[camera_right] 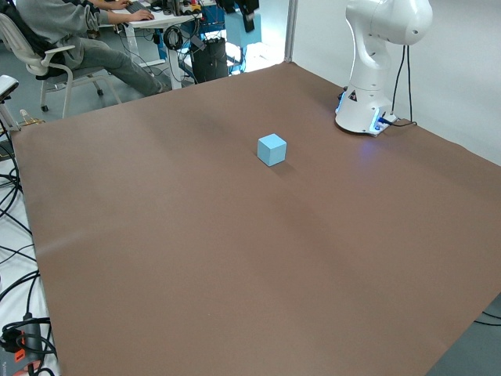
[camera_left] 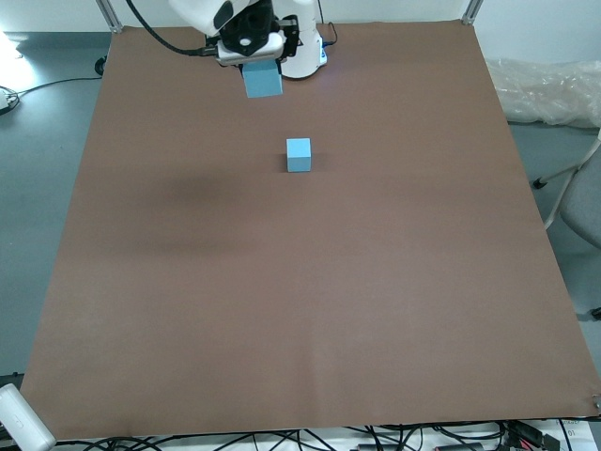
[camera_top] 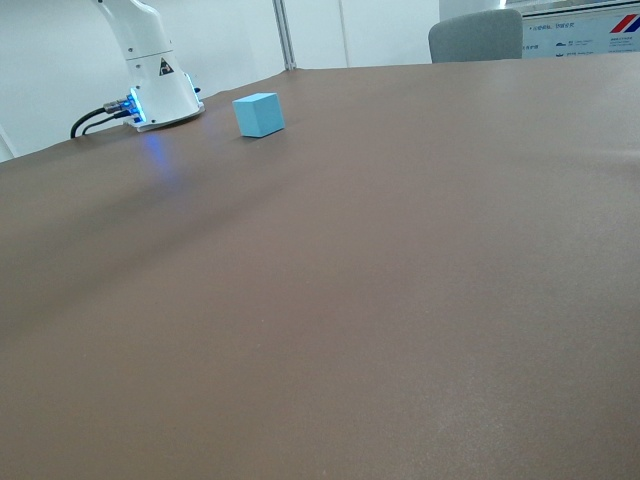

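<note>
A light blue cube (camera_left: 299,155) sits alone on the brown table (camera_left: 310,282); it also shows as the cube (camera_top: 259,115) in the top view and the cube (camera_right: 272,150) in the right view. The gripper (camera_left: 262,68) is raised at the far end of the table with a second light blue block (camera_left: 263,81) at its tip, shut on it. In the right view, this held block (camera_right: 243,28) appears at the top edge below the black gripper. The fingers themselves are mostly hidden.
The white arm's base (camera_right: 360,110) with cables stands at the table's edge. The rest of the tabletop is clear. Beyond it are a chair (camera_top: 475,38), cables along an edge, and a seated person (camera_right: 94,51).
</note>
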